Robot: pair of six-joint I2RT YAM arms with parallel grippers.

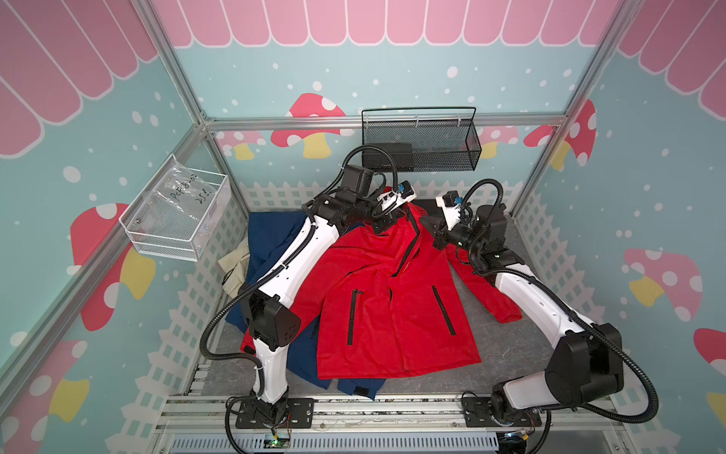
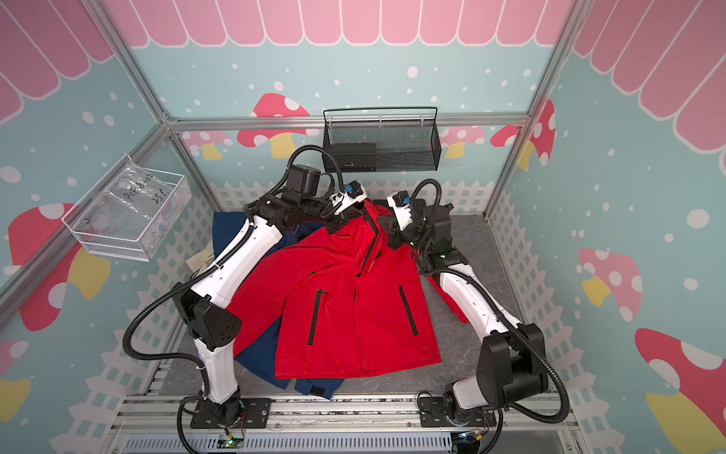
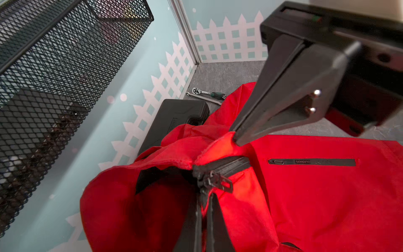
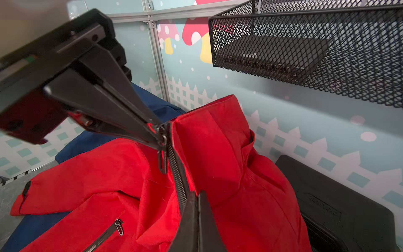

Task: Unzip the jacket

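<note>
The red jacket [image 1: 363, 333] lies front up, its collar [image 4: 210, 142] lifted toward the back. In the left wrist view the zipper slider [image 3: 214, 180] sits just beyond the tips of my left gripper, which is shut on the jacket's zipper edge. My right gripper is shut at the edge of the red flap lower along the collar, beside the zipper tape. In the right wrist view the zipper pull [image 4: 162, 155] hangs by my left gripper's fingertips, with toothed tape running down between the two grippers.
A black wire basket [image 1: 419, 136] hangs on the back wall above the collar. A black case [image 4: 331, 201] and a ratchet [image 3: 201, 92] lie behind the jacket. Blue fabric [image 1: 264, 234] lies beneath at left; a white basket [image 1: 170, 238] hangs left.
</note>
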